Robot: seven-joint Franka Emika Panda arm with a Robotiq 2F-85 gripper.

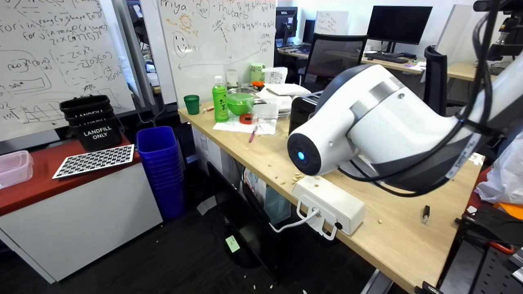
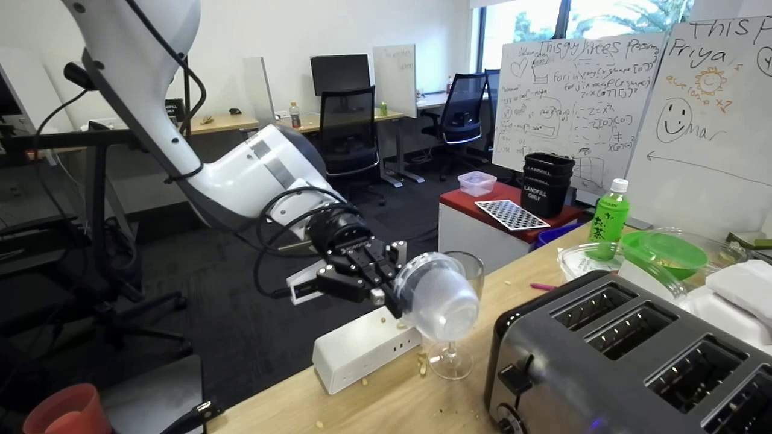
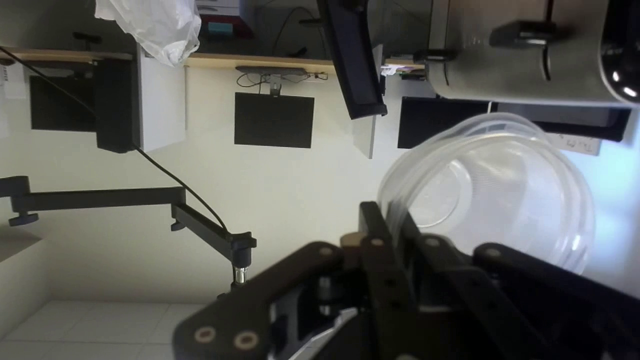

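Observation:
My gripper is shut on the rim of a clear plastic tub, which is tipped on its side above the table in exterior view 2. In the wrist view, the wall of the tub runs between my fingers, and it looks empty from here. A stemmed glass stands upright on the table behind the tub, its bowl partly hidden by it. Whether the two touch, I cannot tell. Exterior view 1 shows the arm, with its wrist hiding the gripper, tub and glass.
A white power strip sits on the table's front edge, with scattered light bits close by. The toaster is right beside the glass. A green bottle and a green bowl stand farther back. Bare table lies to the right.

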